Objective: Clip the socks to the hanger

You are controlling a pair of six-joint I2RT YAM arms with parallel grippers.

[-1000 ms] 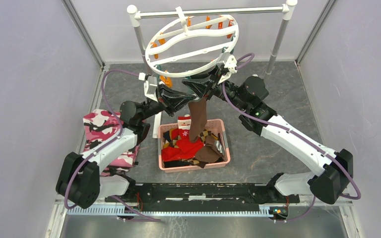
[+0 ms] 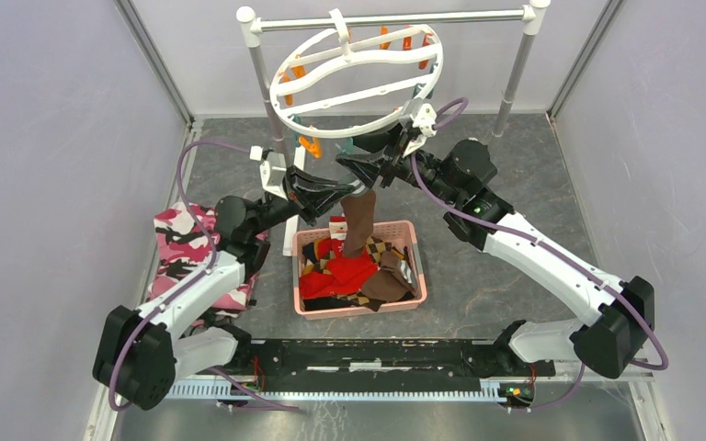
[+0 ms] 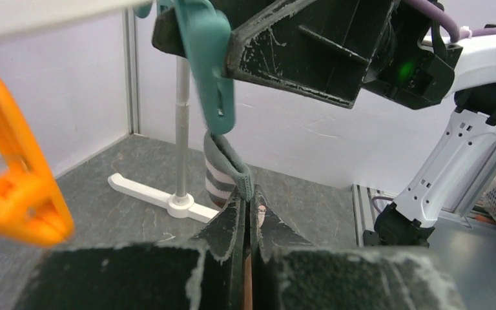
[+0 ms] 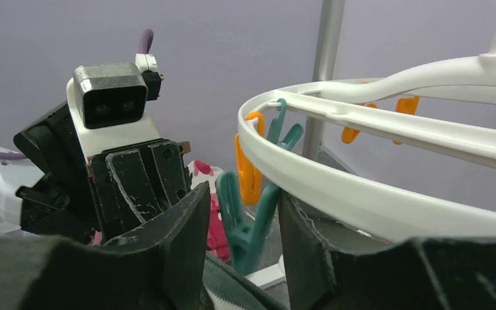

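Observation:
The round white hanger (image 2: 357, 57) carries orange and teal clips. My left gripper is shut on a sock (image 3: 223, 168) with a grey striped cuff; its brown part (image 2: 358, 223) hangs above the basket. Just above the cuff is a teal clip (image 3: 210, 71), beside my right gripper. In the right wrist view my right gripper has this clip between its fingers at the hanger's rim; whether it grips it tightly is hard to tell. An orange clip (image 3: 22, 194) is near my left gripper.
A pink basket (image 2: 299, 303) of socks stands below. Pink camouflage fabric (image 2: 179, 239) lies at the left. The stand's posts (image 2: 515, 69) rise behind; the floor at the right is clear.
My left arm has drawn slightly toward the front left, with the sock shifting a little left. More of the teal clip shows in the top view. The right arm looks nearly unchanged.

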